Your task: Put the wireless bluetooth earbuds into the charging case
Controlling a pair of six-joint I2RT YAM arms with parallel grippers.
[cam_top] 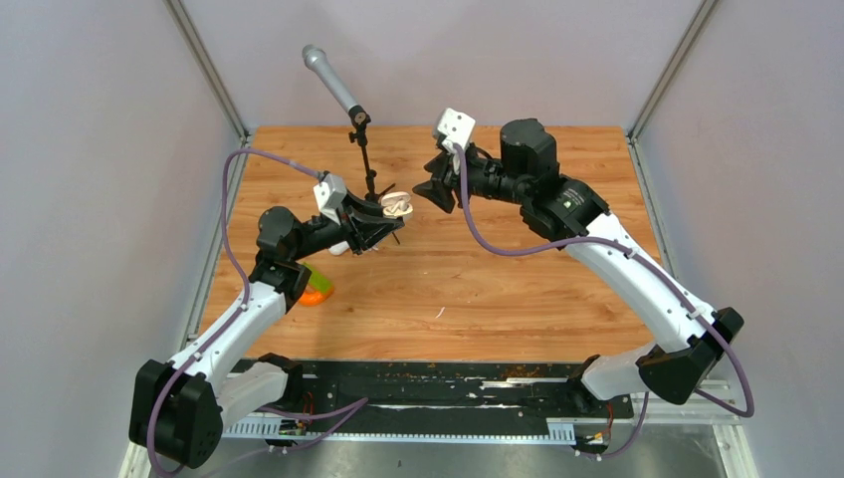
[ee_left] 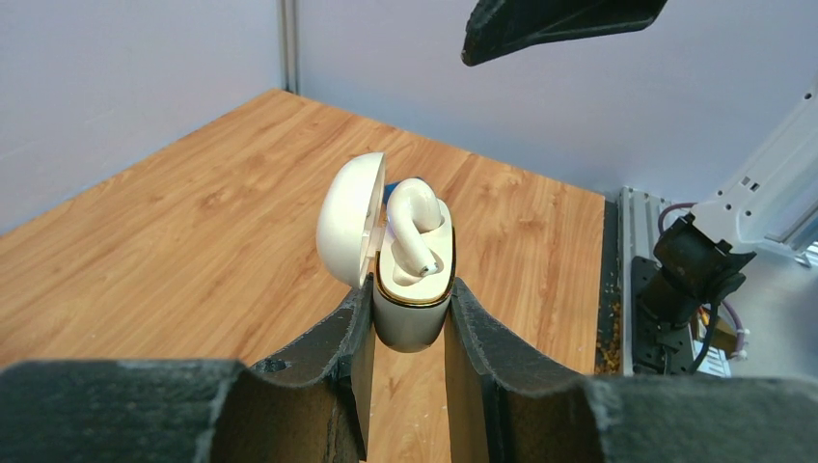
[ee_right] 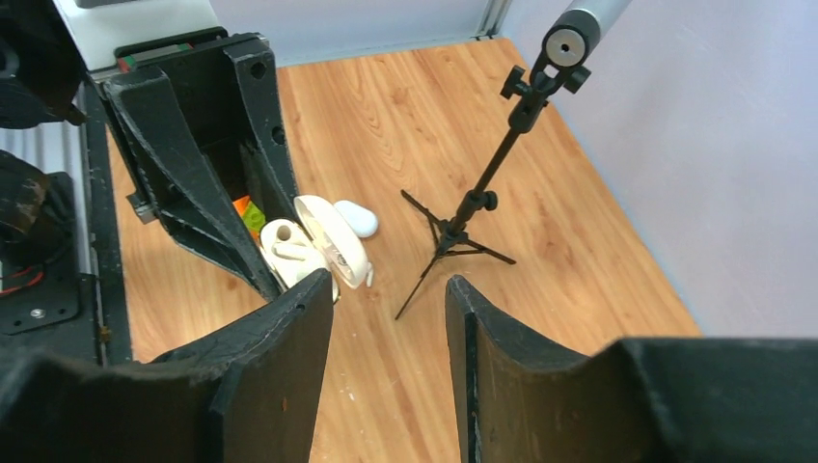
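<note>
The white charging case [ee_left: 412, 318] is gripped upright between the fingers of my left gripper [cam_top: 386, 225], its lid [ee_left: 349, 220] swung up. Inside it, a white earbud [ee_left: 417, 234] shows its curved stem; whether it is fully seated I cannot tell. In the right wrist view the same case [ee_right: 290, 249] faces up, lid [ee_right: 331, 239] raised. My right gripper stands open, apart from the case and with nothing between its fingers. From above, that right gripper [cam_top: 428, 192] is to the right of the case. A second earbud cannot be clearly made out.
A small tripod [ee_right: 453, 236] carrying a grey cylinder [cam_top: 329, 77] stands close behind the case. Low on the table are a white rounded object [ee_right: 357, 219] and a green and orange object [cam_top: 316, 287]. The table's middle and right are largely clear.
</note>
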